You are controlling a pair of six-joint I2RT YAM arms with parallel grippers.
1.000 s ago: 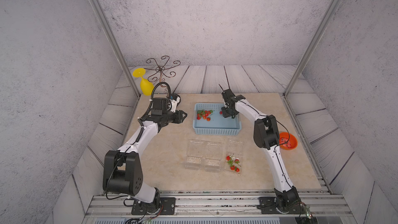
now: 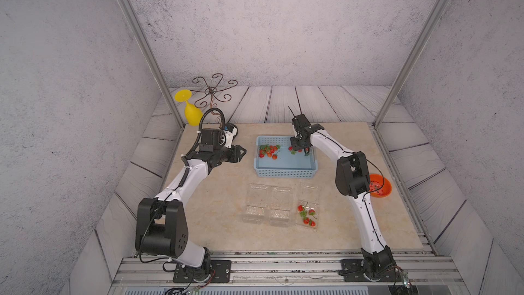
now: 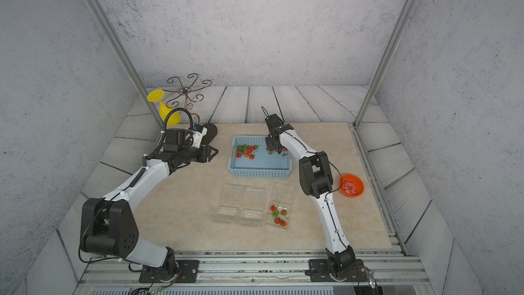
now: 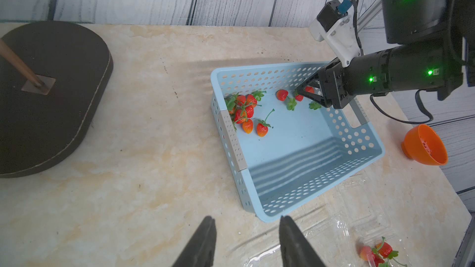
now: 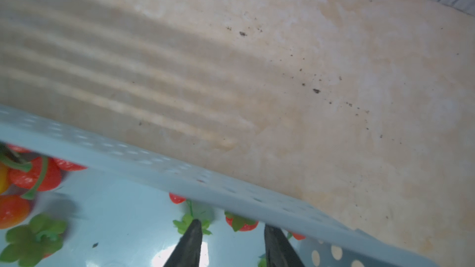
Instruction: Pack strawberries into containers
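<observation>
A blue perforated basket [image 2: 285, 173] holds strawberries [image 4: 261, 129] at its left and a few at the back right. My right gripper is low at the back right of the basket, fingers apart, over strawberries and leaves [image 5: 241, 222]. Whether anything is between them is hard to tell. My left gripper is raised left of the basket, open and empty, facing it. In front of the basket lie clear plastic containers [image 2: 256, 213]; the rightmost holds several strawberries [image 2: 306, 220].
An orange bowl [image 3: 352, 186] sits at the right. A black stand [image 4: 54, 118] with metal scrollwork and a yellow object [image 2: 192, 113] are at the back left. The table is clear at the front left.
My right gripper has moved slightly up and back within the basket, uncovering more strawberries beneath it. The left arm has not visibly moved.
</observation>
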